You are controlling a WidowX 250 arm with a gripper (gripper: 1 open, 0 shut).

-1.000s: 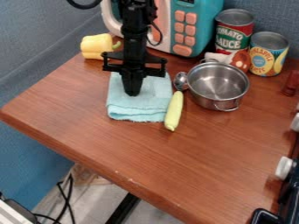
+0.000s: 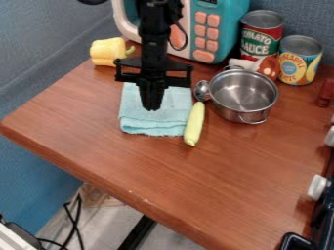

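My black gripper (image 2: 151, 98) hangs at the back of the table, its fingers pointing down over a folded light-blue cloth (image 2: 141, 121). Whether the fingertips touch or hold the cloth, and how far apart they are, is hard to tell. A pale yellow corn cob (image 2: 194, 124) lies just right of the cloth. A steel pot (image 2: 243, 98) stands to the right, with a small silver item at its left side.
Behind are a yellow bell pepper (image 2: 107, 53), a toy microwave (image 2: 208, 34), tomato sauce (image 2: 261, 34) and another can (image 2: 299, 61). A black appliance (image 2: 308, 220) borders the right. The wooden table (image 2: 156, 181) is clear in front.
The gripper has shifted slightly over the cloth. The other objects look unmoved.
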